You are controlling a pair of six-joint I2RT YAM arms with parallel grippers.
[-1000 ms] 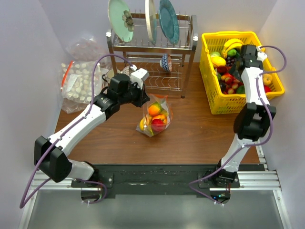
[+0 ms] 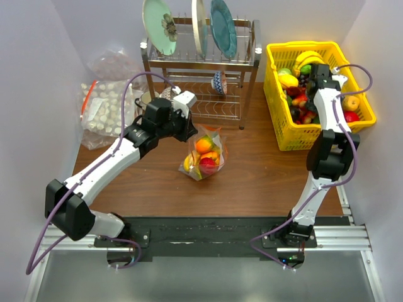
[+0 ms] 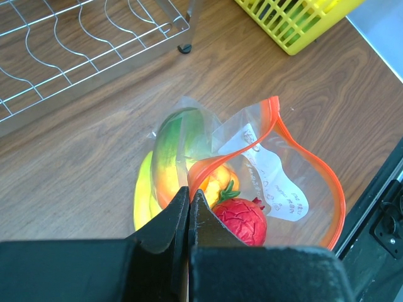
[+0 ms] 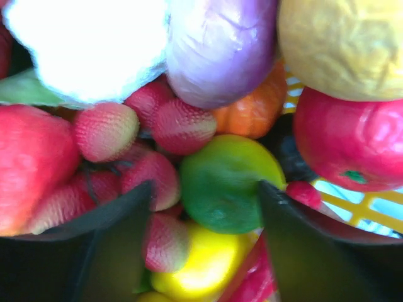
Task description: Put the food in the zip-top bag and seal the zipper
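Observation:
An open zip bag (image 2: 203,158) with orange zipper stands on the table, holding a mango (image 3: 171,151), banana (image 3: 143,189), orange fruit and a red fruit (image 3: 242,220). My left gripper is shut on the bag's rim at the orange zipper. My right gripper (image 2: 316,100) is down in the yellow basket (image 2: 283,135); in the right wrist view its blurred fingers (image 4: 126,226) stand apart, either side of a green citrus fruit (image 4: 223,176), among lychees, an eggplant (image 4: 217,44) and a red apple (image 4: 349,138).
A dish rack (image 2: 242,113) with plates and bowls stands at the back centre. More plastic bags (image 2: 101,116) lie at the back left. The table's middle-right, between bag and basket, is clear.
My right arm has shifted slightly left within the basket. The left arm and the bag are unchanged.

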